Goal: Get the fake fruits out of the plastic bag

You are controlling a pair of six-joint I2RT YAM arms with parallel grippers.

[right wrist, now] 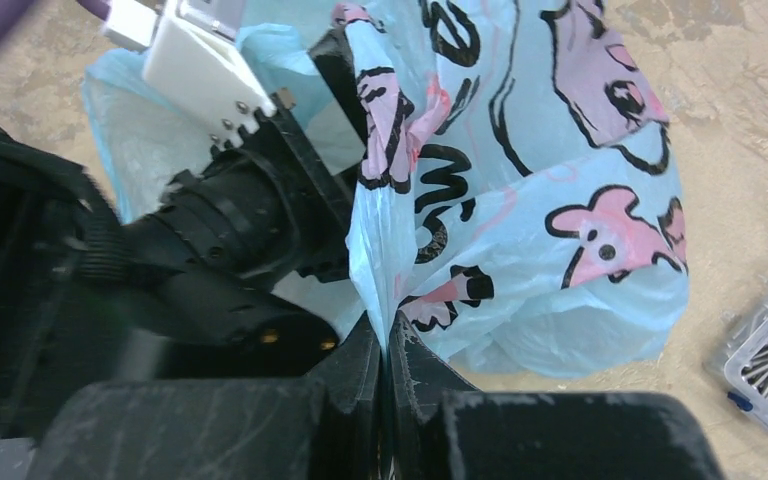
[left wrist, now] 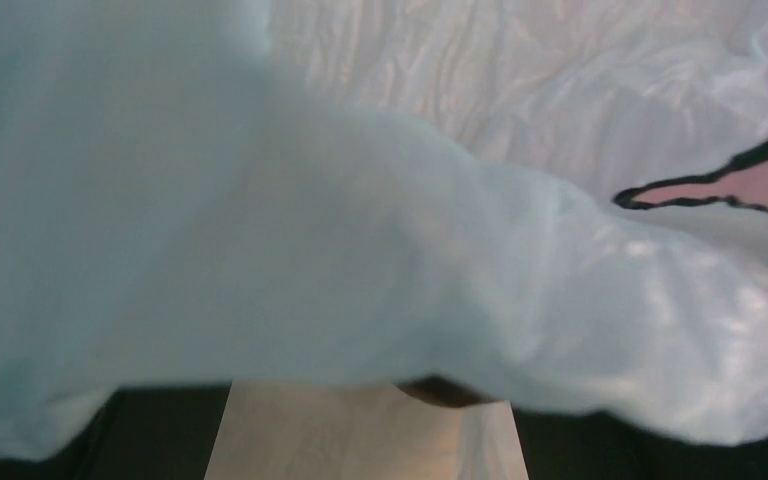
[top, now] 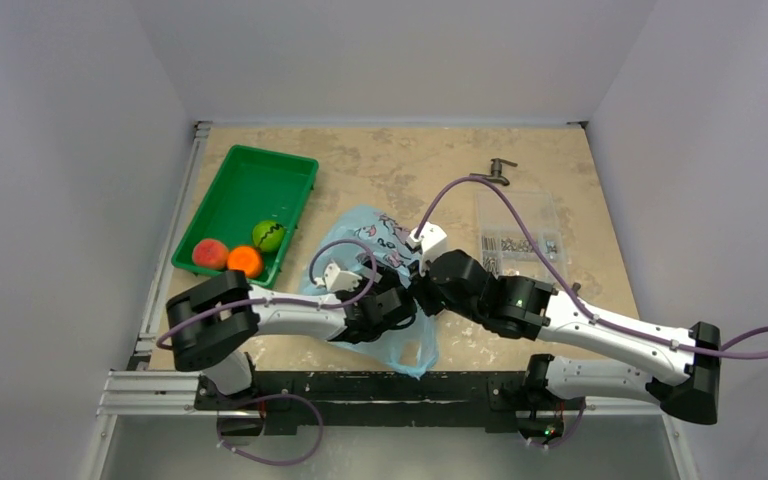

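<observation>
A crumpled light-blue plastic bag (top: 365,225) with pink cartoon prints lies mid-table. My left gripper (top: 390,285) is at the bag; in the left wrist view translucent plastic covers most of the picture, its open fingers (left wrist: 150,440) at the bottom and a small dark patch behind the plastic. My right gripper is shut on a gathered strand of the bag, which hangs taut from between its fingers. In the green bin (top: 240,170) lie a peach (top: 210,253), an orange (top: 245,262) and a watermelon (top: 268,235).
A clear box of screws (top: 517,235) lies at the right, with a metal fitting (top: 493,175) behind it. The back of the table between bin and box is bare. Both arms crowd the front middle.
</observation>
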